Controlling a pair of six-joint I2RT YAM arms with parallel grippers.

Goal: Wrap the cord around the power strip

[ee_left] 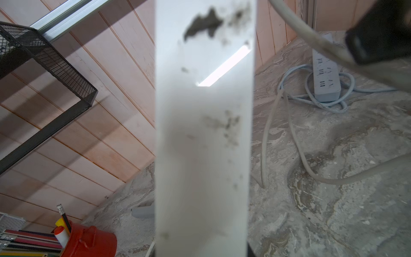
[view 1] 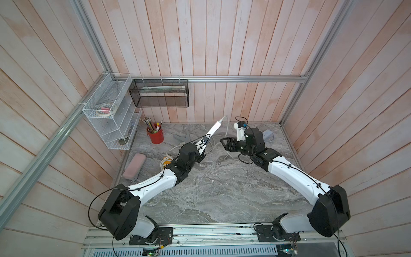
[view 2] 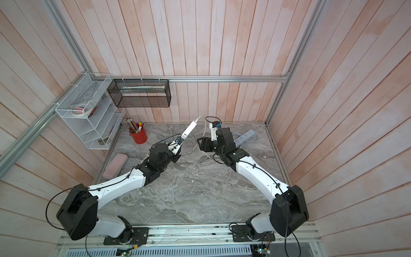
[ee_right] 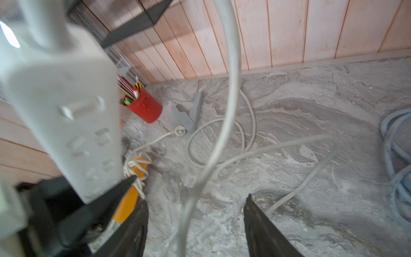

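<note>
My left gripper [view 1: 201, 152] is shut on a long white power strip [view 1: 211, 131], which rises diagonally toward the back and fills the middle of the left wrist view [ee_left: 203, 128]. A pale cord [ee_right: 227, 107] leaves the strip's raised end and hangs down between the fingers of my right gripper, which stands open just to the strip's right [view 1: 226, 143]. The cord's slack [ee_right: 299, 184] lies in loose loops on the marble table [ee_right: 359, 214].
A red pen cup [view 1: 156, 136] stands at back left, below wire shelves [view 1: 107, 128] and a mesh basket [view 1: 158, 102]. A pink object [view 1: 134, 166], a cord-wrapped orange item [ee_right: 127, 203] and a second power strip [ee_left: 325, 81] with coiled cord lie on the table. The front is clear.
</note>
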